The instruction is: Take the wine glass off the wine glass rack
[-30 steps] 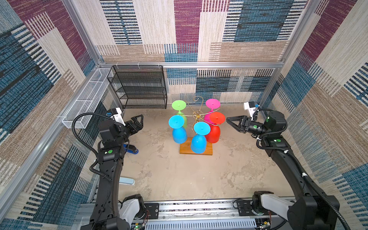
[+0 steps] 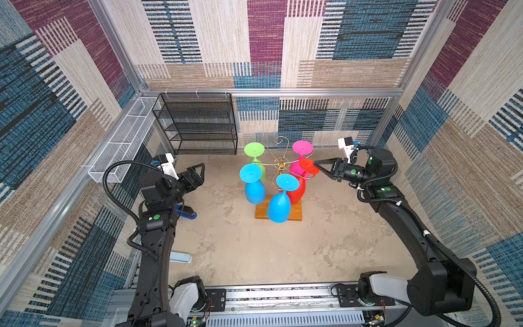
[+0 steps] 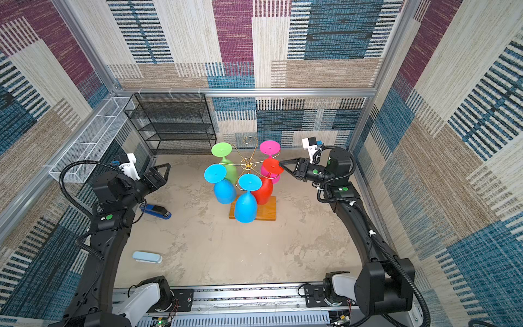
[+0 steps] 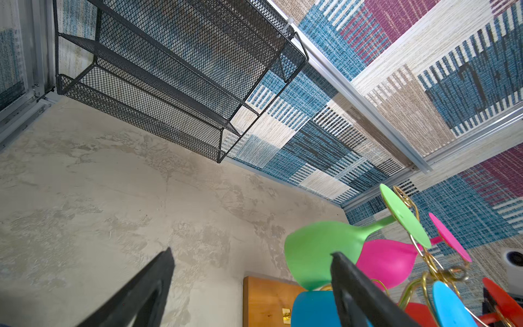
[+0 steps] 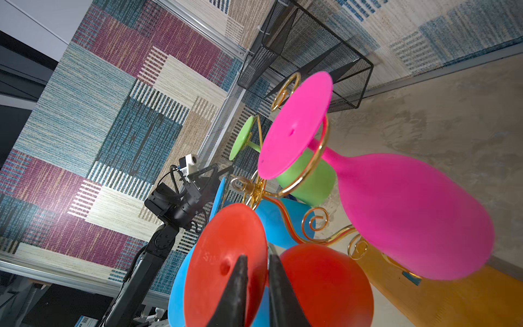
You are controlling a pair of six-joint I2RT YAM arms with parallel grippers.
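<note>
A gold wire rack [image 2: 281,164] on a wooden base holds upside-down plastic glasses: green [image 2: 254,150], pink [image 2: 303,147], two blue [image 2: 287,182] and red [image 3: 272,166]. My right gripper [image 2: 318,164] is at the red glass's foot; in the right wrist view its dark fingertips lie over that foot's edge, close together, and whether they grip it is unclear. The red bowl is tilted, partly behind the front blue glass. My left gripper [image 2: 201,170] hangs part open left of the rack, nothing between its fingers.
A black mesh shelf [image 2: 195,122] stands at the back left, a white wire basket [image 2: 122,139] along the left wall. A blue-and-black object [image 3: 155,211] and a pale blue case [image 3: 146,256] lie on the left. The front table area is clear.
My right gripper has moved left onto the red glass's foot. The red glass's bowl has swung left and the front blue glass has shifted slightly. The left arm has moved slightly to the right.
</note>
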